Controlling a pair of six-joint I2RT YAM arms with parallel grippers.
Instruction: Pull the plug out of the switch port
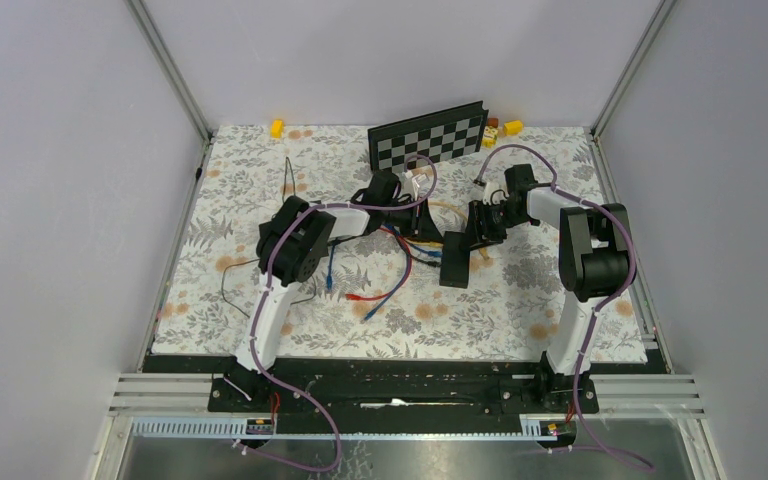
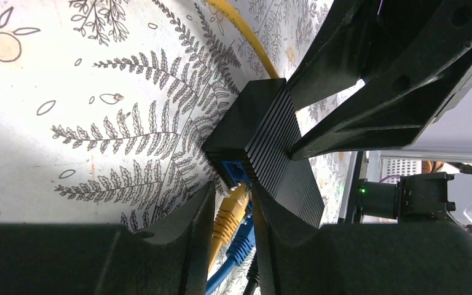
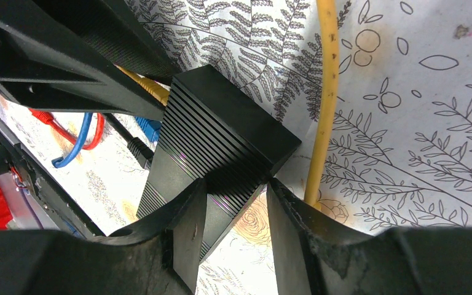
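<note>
The black ribbed switch (image 1: pixel 454 268) lies on the patterned mat, right of centre in the top view. My right gripper is shut on its body. In the left wrist view, a yellow plug (image 2: pixel 230 215) sits at a blue port (image 2: pixel 233 169) on the switch's end, and my left gripper has its fingertips either side of that plug, part open; whether they press on it I cannot tell. A blue plug (image 2: pixel 241 244) and a black cable lie beside the yellow one.
Red and blue cables (image 1: pixel 370 298) spread left of the switch. A checkered board (image 1: pixel 428 140) and small yellow blocks (image 1: pixel 513 128) stand at the back. The front of the mat is fairly clear.
</note>
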